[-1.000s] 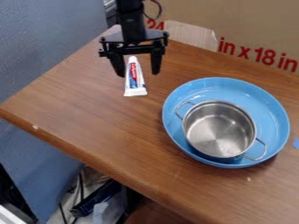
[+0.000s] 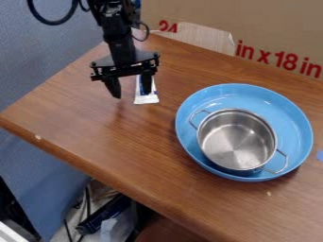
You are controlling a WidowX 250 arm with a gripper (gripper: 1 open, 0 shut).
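Observation:
My black gripper (image 2: 128, 83) hangs low over a white toothpaste tube (image 2: 145, 98), its fingers apart, with one finger in front of the tube's upper part and the other to its left over bare wood. Whether it touches the tube I cannot tell. A steel pot (image 2: 236, 142) with two handles sits in a blue plate (image 2: 289, 117) on the right.
The wooden table (image 2: 113, 151) is clear at the left and front. A cardboard box (image 2: 271, 38) with red lettering stands behind it. Cables and other items lie below the table's left edge.
My gripper has moved left and down toward the tube, and now covers part of it. The pot and plate have not moved.

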